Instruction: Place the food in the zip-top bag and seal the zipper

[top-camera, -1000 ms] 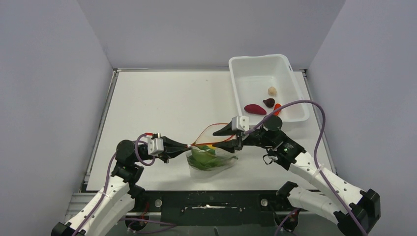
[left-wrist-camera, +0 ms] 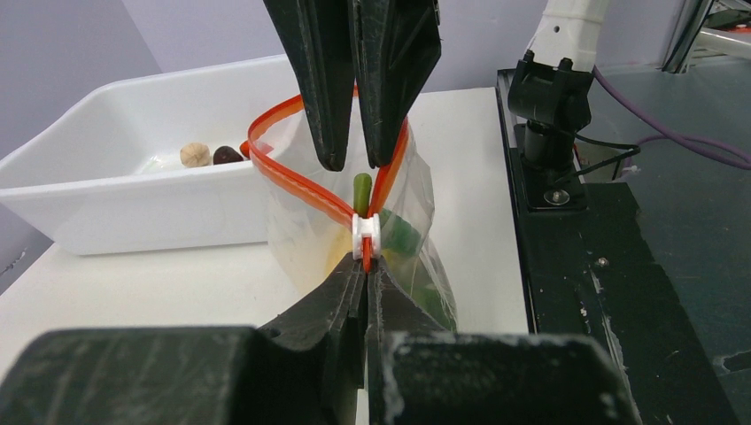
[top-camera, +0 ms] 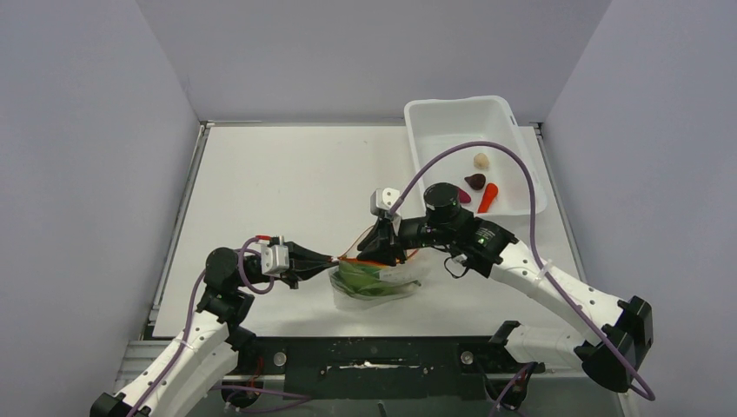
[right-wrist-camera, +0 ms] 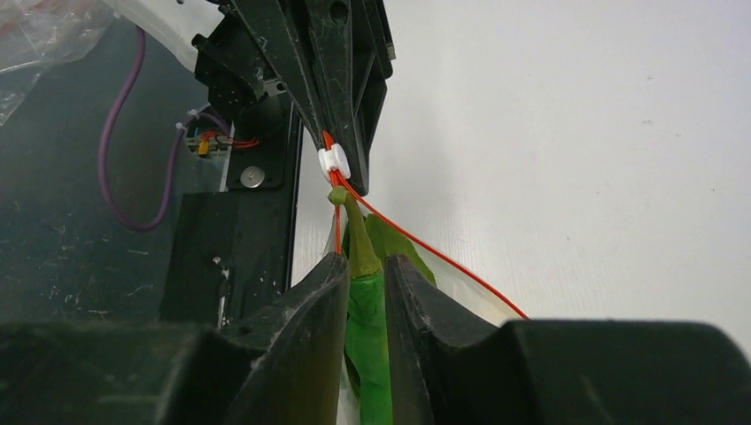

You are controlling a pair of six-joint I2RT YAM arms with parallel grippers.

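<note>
The zip top bag point(top-camera: 356, 300) stands near the table's front edge, vegetables inside and its orange-edged mouth spread. My left gripper is shut on the bag's orange zipper end, beside the white slider point(left-wrist-camera: 366, 235). Over the mouth, the fingers of my right gripper point toward that slider, close together with a narrow gap. A green vegetable point(right-wrist-camera: 366, 323) with a stem shows in that gap in the right wrist view. The left wrist view has its stem point(left-wrist-camera: 362, 193) just below the fingertips; whether they grip anything is unclear.
A white bin point(top-camera: 417, 139) at the back right holds a round beige piece point(top-camera: 481, 161), a dark piece point(top-camera: 475, 182), an orange-red piece point(top-camera: 488, 198) and a partly hidden dark red piece point(top-camera: 463, 196). Table space at left and back is clear.
My right gripper has moved left along the bag's mouth toward the left gripper, turning on the way. Its widely spread fingers have drawn closer together. The left arm has stayed put.
</note>
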